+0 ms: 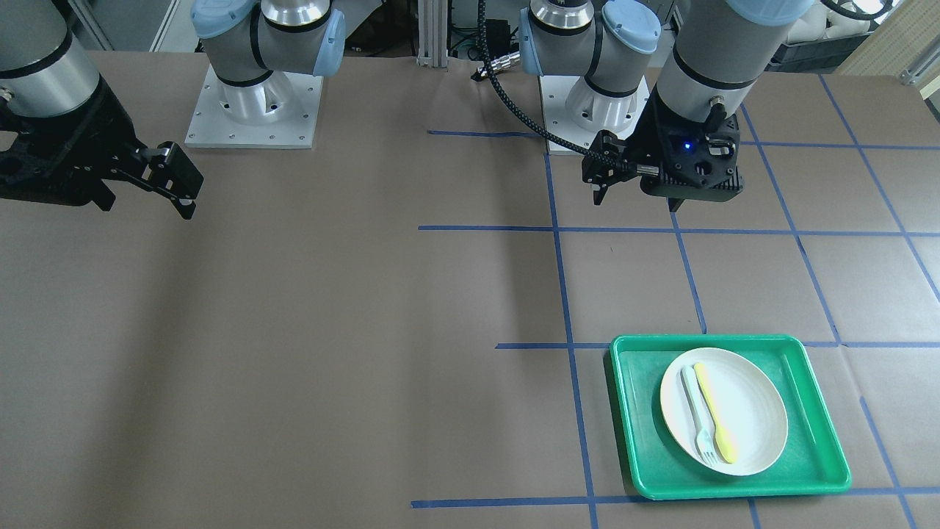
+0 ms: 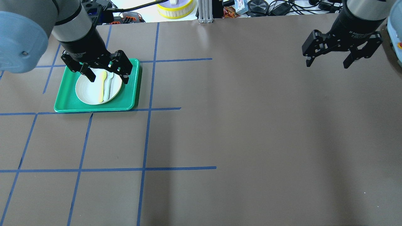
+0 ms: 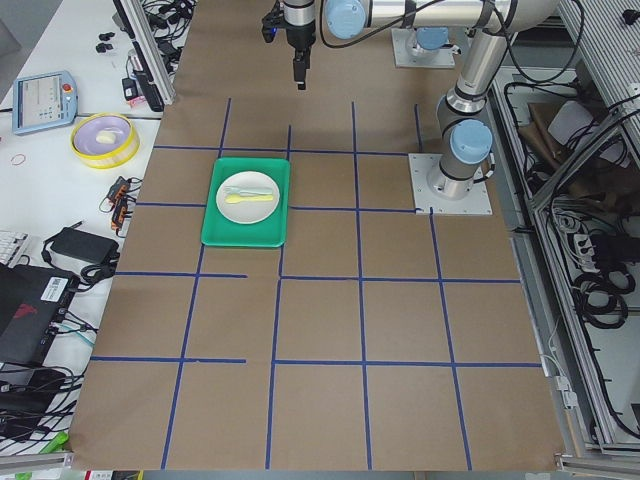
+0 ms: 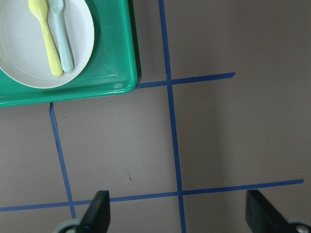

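Note:
A green tray [image 1: 819, 423] [image 3: 220, 232] [image 2: 66, 99] [image 4: 109, 73] holds a white plate [image 1: 758, 414] [image 4: 24, 48] with a pale yellow utensil [image 1: 714, 405] [image 4: 48, 43] and a light blue fork [image 1: 696, 405] [image 4: 63, 39] lying side by side on it. My gripper stands open, empty, above the table with the tray beyond it in the left wrist view; in the front view it hangs behind the tray, higher up.
A second black arm end [image 1: 141, 181] [image 2: 339, 51] hangs over the other side of the table. Blue tape grids [image 3: 360, 320] mark the surface. Much of the table is bare; cables and equipment lie beyond its edges.

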